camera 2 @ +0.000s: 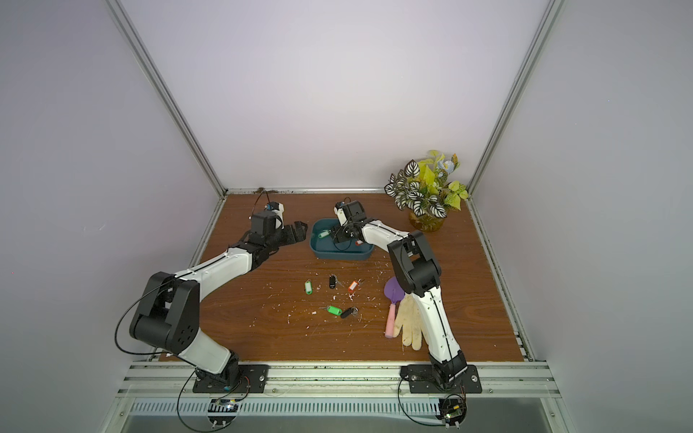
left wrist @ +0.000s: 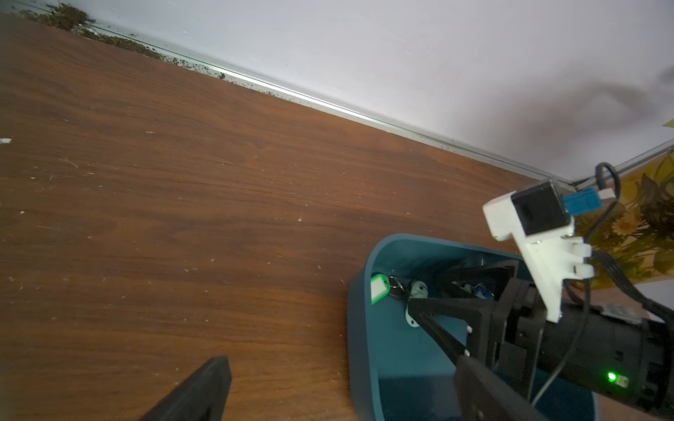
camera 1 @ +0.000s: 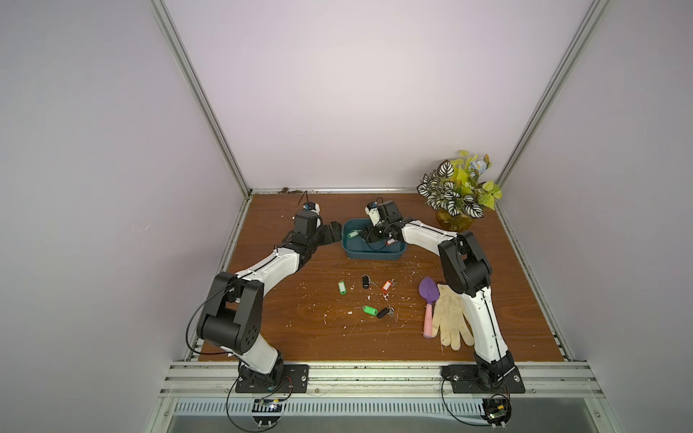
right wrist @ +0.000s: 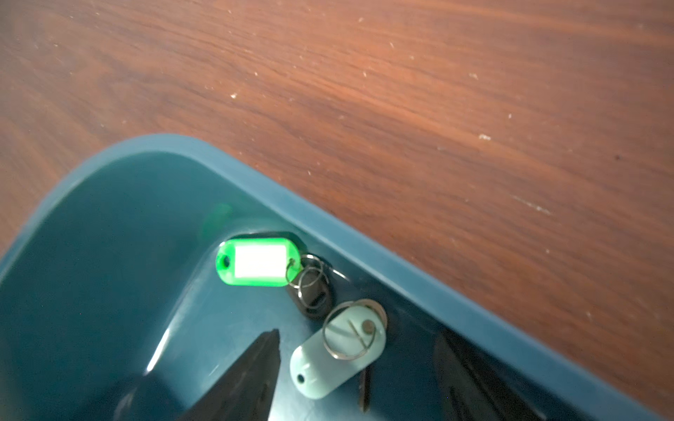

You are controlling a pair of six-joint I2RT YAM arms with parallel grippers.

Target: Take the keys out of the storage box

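In the teal storage box [camera 1: 361, 255] lie several keys. A bright green tag [right wrist: 256, 262] with a dark fob [right wrist: 311, 293] is near one wall. A pale mint tag [right wrist: 316, 372] with a ring and key lies beside them. My right gripper is reaching into the box with its fingers apart. The mint tag shows in the gap between them, and contact cannot be made out. Just left of the box my left gripper is open and empty. Part of the box floor is hidden under the right arm.
Loose keys lie in front of the box: green tags [camera 1: 342, 287], black fobs [camera 1: 366, 281] and an orange tag [camera 1: 387, 285]. A purple trowel [camera 1: 428, 290], a glove [camera 1: 453, 321] and a potted plant [camera 1: 454, 216] are at the right. The table's left side is clear.
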